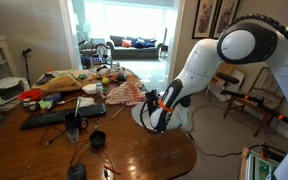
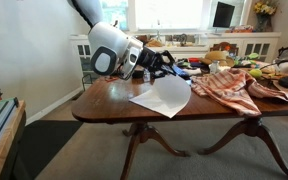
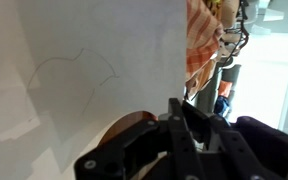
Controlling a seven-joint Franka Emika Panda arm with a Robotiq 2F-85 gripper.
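Observation:
A sheet of white paper (image 2: pixel 166 94) hangs from my gripper (image 2: pixel 166 70), its lower part resting near the table's edge in exterior view 2. The fingers are shut on the sheet. In exterior view 1 my gripper (image 1: pixel 155 122) is low over the right side of the table, with the paper (image 1: pixel 137 113) showing on both sides of it. The wrist view is largely filled by the paper (image 3: pixel 94 60), which bears faint curved lines. There the dark fingers (image 3: pixel 194 128) are at the lower right, and the exact grip is hard to make out.
A striped orange-and-white cloth (image 2: pixel 232 93) lies beside the paper. Toward the back are a keyboard (image 1: pixel 46 116) and assorted clutter. A black mug (image 1: pixel 97 138) and a mouse (image 1: pixel 77 172) are at the left. The table's front right (image 1: pixel 154 160) is clear.

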